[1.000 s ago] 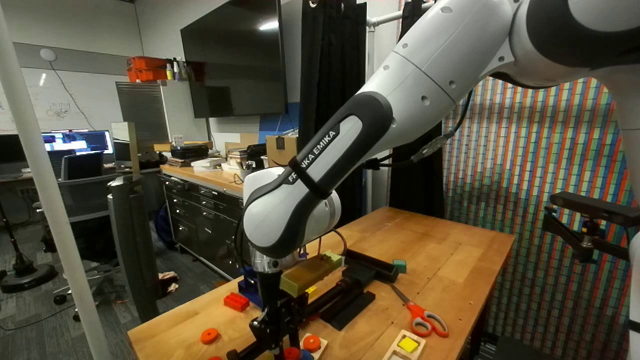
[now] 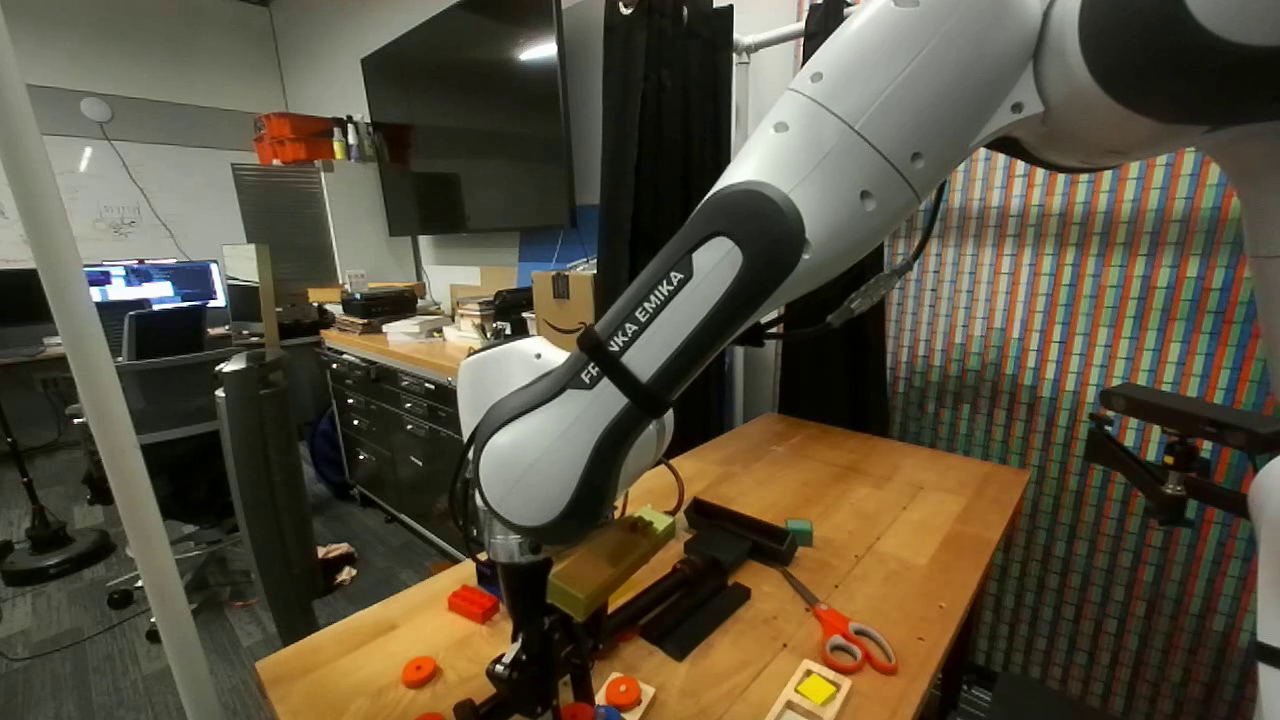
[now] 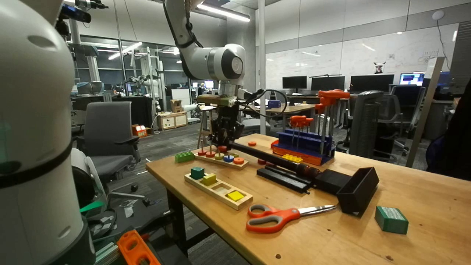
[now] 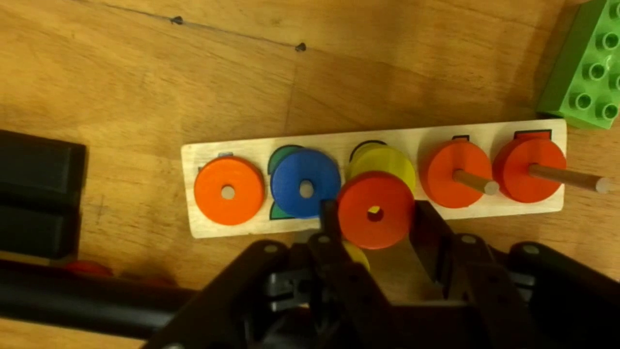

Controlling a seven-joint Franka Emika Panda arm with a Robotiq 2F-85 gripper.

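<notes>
In the wrist view, my gripper is shut on a red ring [image 4: 372,230], a disc with a hole in its middle. The ring hangs above the front edge of a pale wooden peg board [image 4: 267,224] and covers part of a yellow ring [image 4: 388,161]. On the board's pegs also sit an orange ring [image 4: 212,198], a blue ring [image 4: 290,183], an orange-red ring [image 4: 447,189] and a red ring [image 4: 523,180] at the right end. Another yellow piece [image 4: 356,254] shows partly beneath the held ring. Exterior view 2 shows my gripper [image 3: 222,143] over the board [image 3: 212,159].
A green block [image 4: 572,81] stands by the board's right end. A black rod [image 3: 269,155] passes close to the gripper. Nearby are a shape tray [image 3: 225,199], scissors [image 3: 282,217], a black bin [image 3: 357,192] and a blue tool rack [image 3: 304,140]. On the table's far right is another green block.
The arm has moved lower and slightly left in exterior view 1, carrying the red ring with it. The table objects look unmoved.
</notes>
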